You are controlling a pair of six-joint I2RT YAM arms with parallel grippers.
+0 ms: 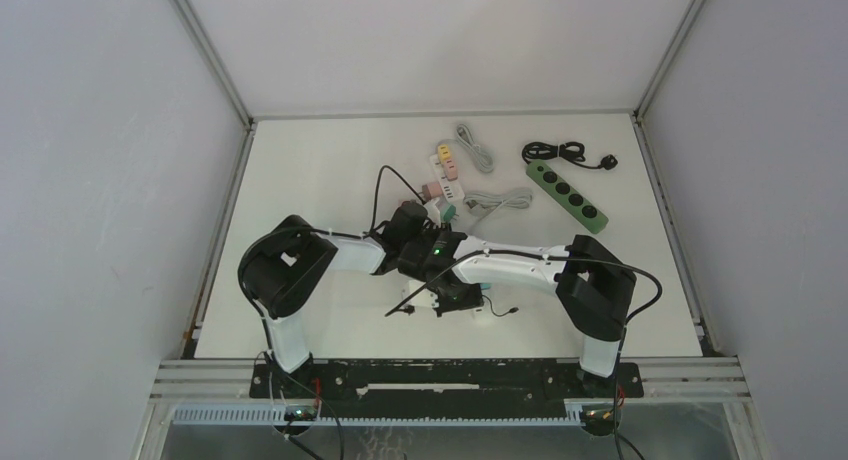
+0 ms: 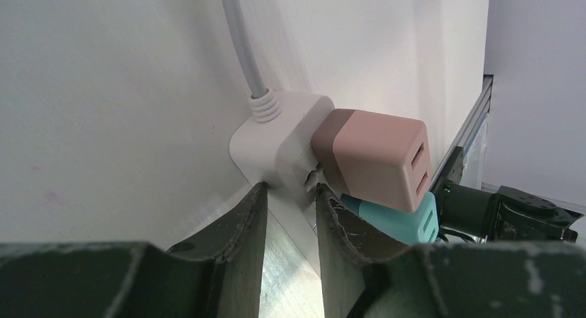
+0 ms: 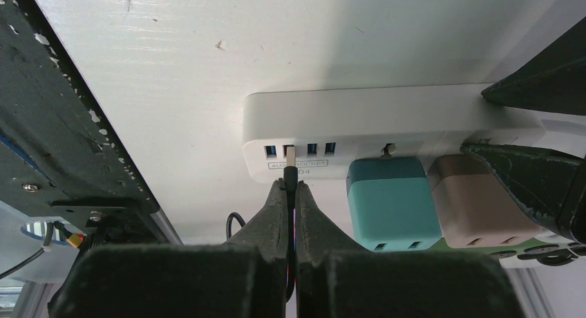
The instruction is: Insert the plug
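Note:
In the right wrist view my right gripper is shut on a black cable's USB plug point(image 3: 291, 156), whose light tip is at the second port of the white power strip point(image 3: 373, 110). Whether it is fully in cannot be told. My left gripper stands part open, its fingertips against the strip's cable end; in the right wrist view they reach over that end from the right. Both grippers are largely hidden by the arms in the top view.
Pink point(image 3: 484, 200) and teal point(image 3: 392, 207) adapters sit on the strip. Other strips, a green one point(image 1: 565, 195) and coiled cables lie at the back. The black frame edge point(image 3: 62, 124) is near the right gripper. The table's left side is clear.

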